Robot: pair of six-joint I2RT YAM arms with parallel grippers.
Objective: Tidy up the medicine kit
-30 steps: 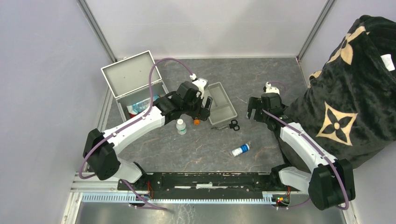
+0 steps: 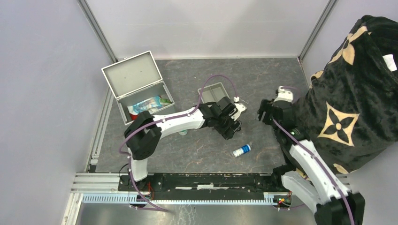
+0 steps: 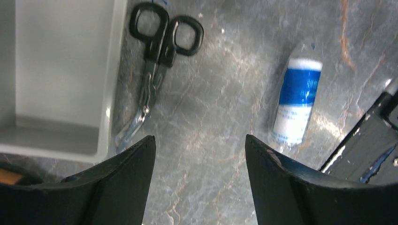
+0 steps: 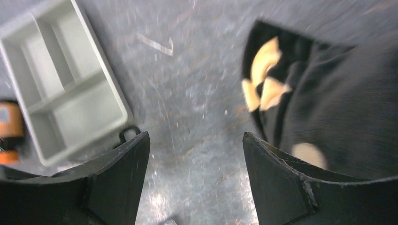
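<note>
The open medicine box (image 2: 139,82) at back left holds blue packets. My left gripper (image 2: 233,129) is over the table beside the plastic tray (image 2: 211,91); in its wrist view black scissors (image 3: 159,47) lie by the tray, and a blue-and-white tube (image 3: 294,103) lies to their right. The left fingers are apart, empty. My right gripper (image 2: 263,112) is open above the table by the blanket, nothing between its fingers; the tray (image 4: 101,110) and an orange bottle (image 4: 9,123) show in its view. A white bottle (image 2: 183,132) is mostly hidden by the left arm.
A dark patterned blanket (image 2: 356,98) fills the right side and reaches onto the table. Bare table lies at the back and front middle.
My left gripper has moved right and toward the front, now covering the scissors in the top view. My right arm went right.
</note>
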